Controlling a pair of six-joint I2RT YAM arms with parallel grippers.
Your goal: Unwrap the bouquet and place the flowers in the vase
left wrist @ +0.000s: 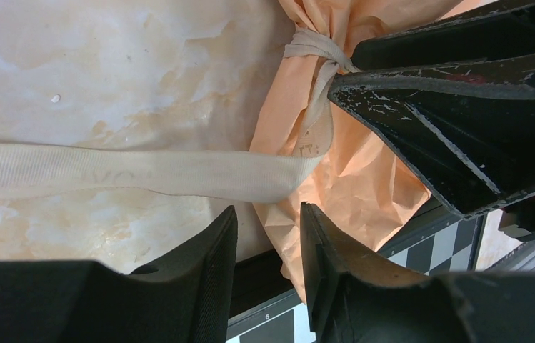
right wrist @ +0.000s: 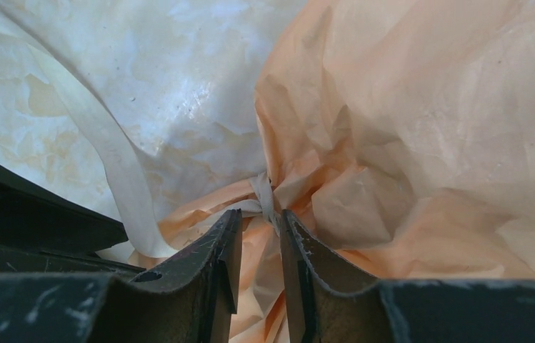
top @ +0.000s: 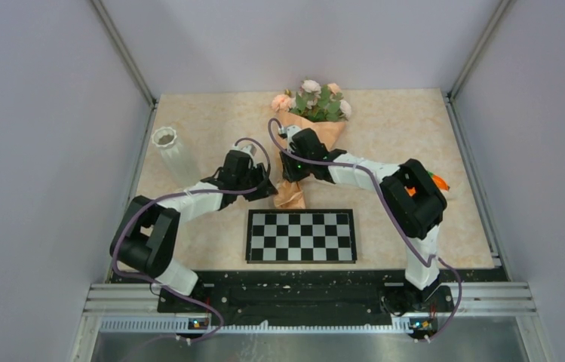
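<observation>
The bouquet (top: pixel 317 102) of pink and white flowers lies across the table in peach wrapping paper (top: pixel 324 132). A pale ribbon (left wrist: pixel 200 171) is tied around its narrowed lower part, with one loose end stretched out over the tabletop. My left gripper is partly open, its fingertips apart just short of the ribbon's bend. Over the ribbon knot (right wrist: pixel 264 196) is my right gripper, also partly open, its tips on either side of the ribbon in view; contact cannot be told. To the left stands the white vase (top: pixel 176 160), with no flowers in it.
A black-framed checkered board (top: pixel 301 235) lies at the front, just below the paper's end. Orange items (top: pixel 437 181) sit at the right, partly behind the right arm. Both grippers are close together, and the back right of the table is clear.
</observation>
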